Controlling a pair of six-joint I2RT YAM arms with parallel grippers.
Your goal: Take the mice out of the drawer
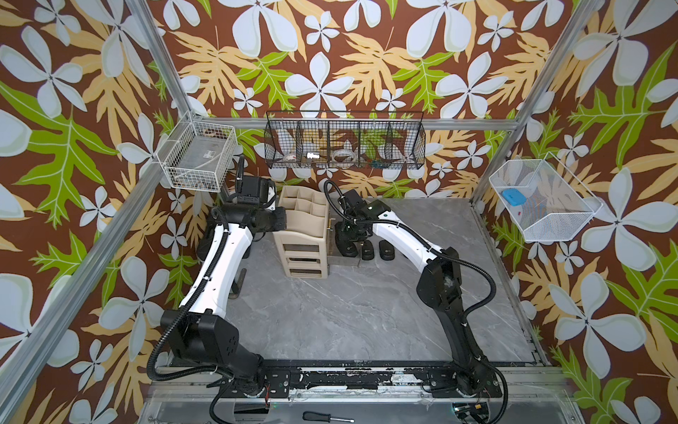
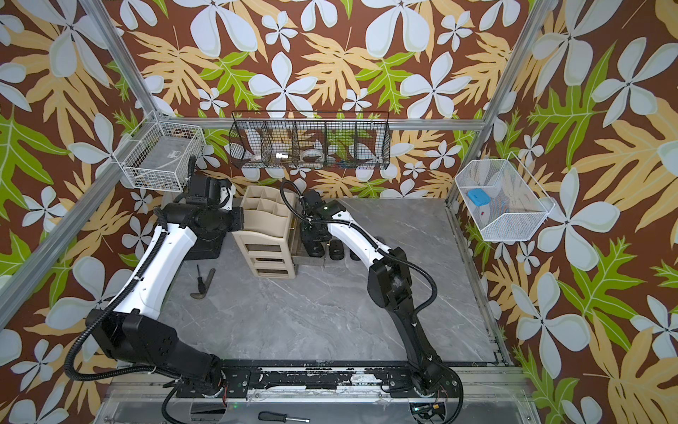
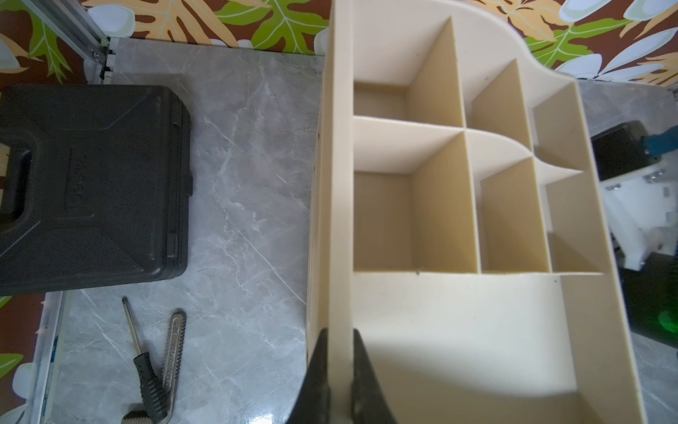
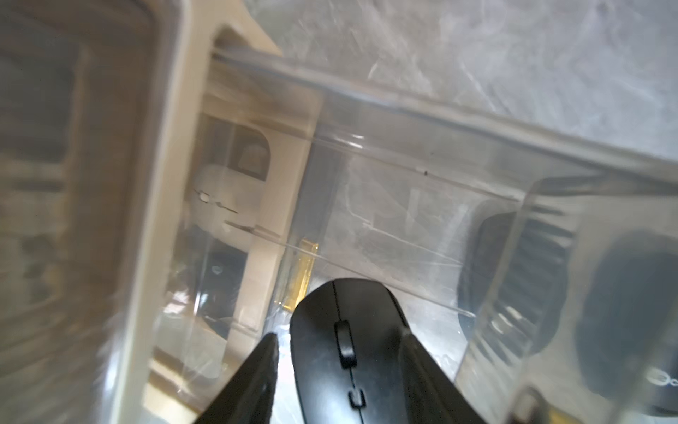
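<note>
Inside the pulled-out clear drawer (image 4: 395,99) lies a black mouse (image 4: 349,318), scroll wheel facing up. My right gripper is part open around it, one finger on each side; a gap shows at the left finger. Two more black mice (image 1: 367,250) rest on the table right of the drawer. The beige organizer (image 1: 303,224) stands upright at the drawer's left. On the organizer's left side wall (image 3: 342,176), my left gripper is shut, the thin wall between its fingers.
A black case (image 3: 91,190), a screwdriver (image 3: 149,388) and a grey tool (image 3: 173,353) lie left of the organizer. Wire baskets hang at the back and sides, one at the right (image 1: 543,198). The table's front and right are mostly clear.
</note>
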